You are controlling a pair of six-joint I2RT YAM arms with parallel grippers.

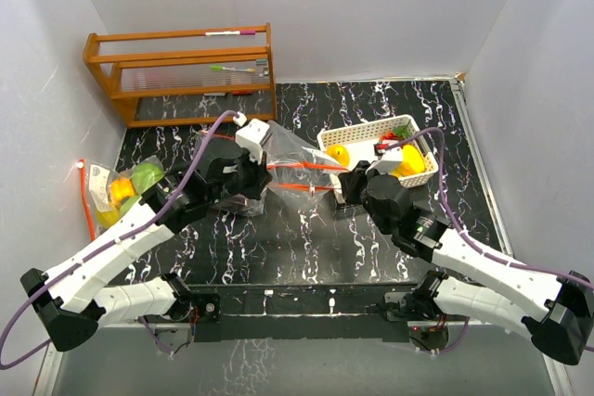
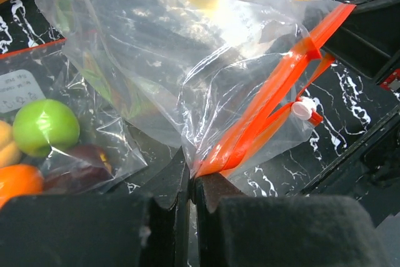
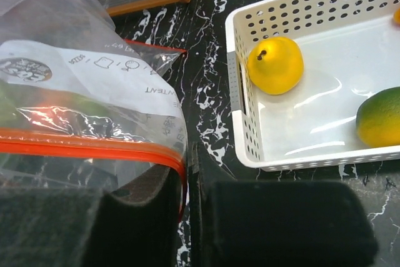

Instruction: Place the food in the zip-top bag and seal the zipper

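A clear bag with an orange zipper [image 2: 269, 104] is stretched taut between both grippers. My left gripper is shut on one end of the zipper edge, and my right gripper is shut on the other end, with a white slider on the orange strip in the left wrist view. Under it, a second bag with a green apple [image 2: 46, 127] and other produce lies at the left. The white basket [image 3: 240, 110] at right holds a yellow pear [image 3: 275, 65], a mango [image 3: 381, 118] and other food.
A filled bag [image 1: 125, 194] lies at the far left of the marble table [image 1: 306, 257]. A wooden rack [image 1: 186, 57] stands at the back left. The front middle of the table is clear.
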